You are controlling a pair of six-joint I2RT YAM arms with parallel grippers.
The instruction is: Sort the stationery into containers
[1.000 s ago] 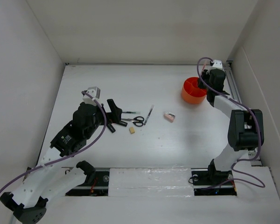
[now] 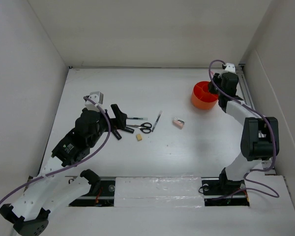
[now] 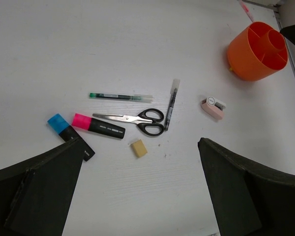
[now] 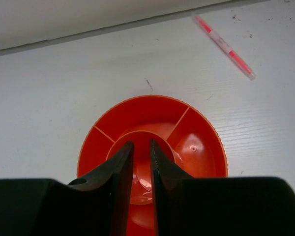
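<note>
The pink pen (image 4: 225, 46) lies flat on the table behind the orange pen holder (image 4: 152, 105), outside it. The holder (image 2: 203, 102) stands upright with empty-looking compartments. Over its central cup, my right gripper is narrowly open, with nothing between its fingers. My left gripper is wide open above the other stationery. Below it lie a pink highlighter (image 3: 98, 126), a blue-capped highlighter (image 3: 71, 135), scissors (image 3: 137, 120), a green pen (image 3: 120, 97), a black pen (image 3: 171, 105), a tan block (image 3: 139, 148) and a pink sharpener-like item (image 3: 214, 107).
The back wall (image 4: 88, 19) rises close behind the pink pen. The right side wall (image 2: 280, 93) is near the right arm. Bare white table (image 2: 103, 88) spreads across the back left and the front middle.
The pink pen was upright between my right fingers, and now lies behind the holder. My right gripper dropped the pink pen onto the table, outside the orange pen holder.
</note>
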